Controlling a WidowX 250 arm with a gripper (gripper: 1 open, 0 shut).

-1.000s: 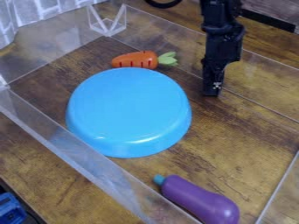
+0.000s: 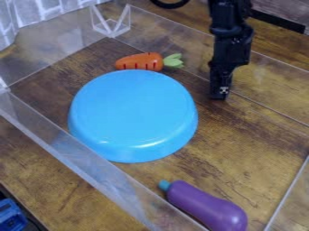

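The black gripper (image 2: 220, 90) points down at the back right of a clear-walled tray, low over the wooden floor, shut, with nothing visible between its fingers. An upturned light blue bowl or plate (image 2: 133, 115) fills the middle. An orange toy carrot (image 2: 140, 61) with green leaves lies behind it, left of the gripper. A purple toy eggplant (image 2: 207, 206) lies at the front right.
Transparent walls (image 2: 54, 144) border the area on the left, back and right. A blue object (image 2: 10, 217) is partly visible outside at the bottom left. Bare wood is free right of the blue dish and at the left.
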